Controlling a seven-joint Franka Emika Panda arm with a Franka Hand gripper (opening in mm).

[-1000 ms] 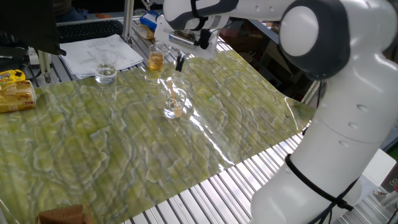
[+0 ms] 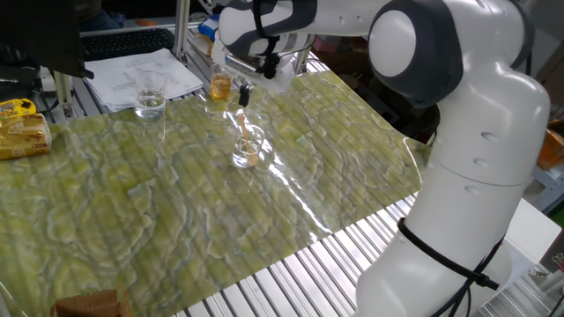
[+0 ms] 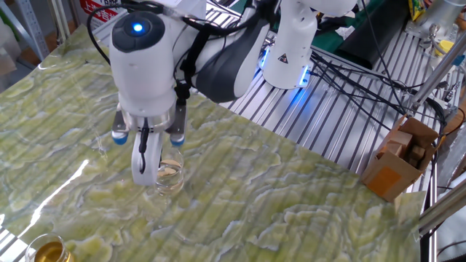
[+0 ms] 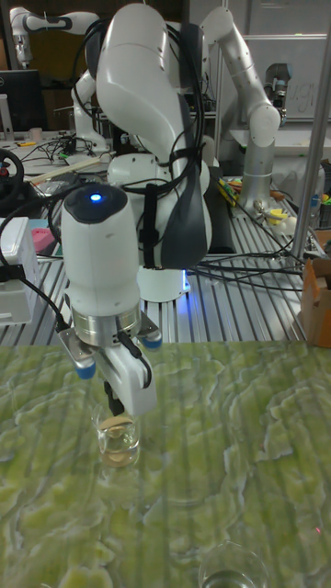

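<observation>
A clear glass (image 2: pixel 248 158) holds a little clear liquid and a wooden stick (image 2: pixel 242 123) that leans up out of its rim. My gripper (image 2: pixel 244 95) hangs just above the stick's upper end, its dark fingertips pointing down, with a small gap visible below them in exterior view 1. In exterior view 2 the gripper's white body partly covers this glass (image 3: pixel 172 180). Seen in exterior view 3, the gripper (image 4: pixel 115 401) is over the glass (image 4: pixel 119 451). The fingertips are close together.
A glass of amber liquid (image 2: pixel 220 86) stands behind, and another clear glass (image 2: pixel 151 113) stands to its left. A yellow-brown package (image 2: pixel 24 136) lies at the left edge. A cardboard box (image 3: pixel 399 156) stands at one table corner. The front of the green marbled sheet (image 2: pixel 176 211) is free.
In exterior view 1 my gripper has moved left and slightly down, closer to the top of the stick. The glasses and the stick have stayed in place.
</observation>
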